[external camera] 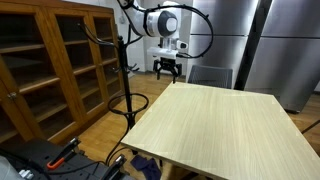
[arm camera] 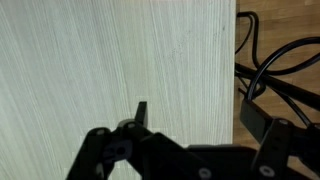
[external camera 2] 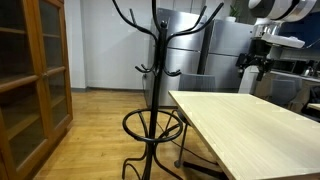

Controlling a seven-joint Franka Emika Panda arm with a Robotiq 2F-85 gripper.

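Observation:
My gripper is open, with only the pale tabletop [arm camera: 120, 60] in sight between its fingers. In exterior view 1 the white arm [external camera: 161, 22] reaches down at the far left corner of the table, and the dark gripper [external camera: 167, 70] hangs near that corner. Exterior view 2 has the gripper [external camera 2: 254, 70] above the table's far edge. No object lies on the bare part of the table that shows.
A black coat stand [external camera 2: 153, 120] with curved hooks and a ring stands beside the table. A dark chair [external camera: 210, 77] is behind it. Wooden glass-door cabinets [external camera: 50, 60] line the left. Dark blue cloth [external camera: 147, 166] lies on the floor. The tabletop is clear.

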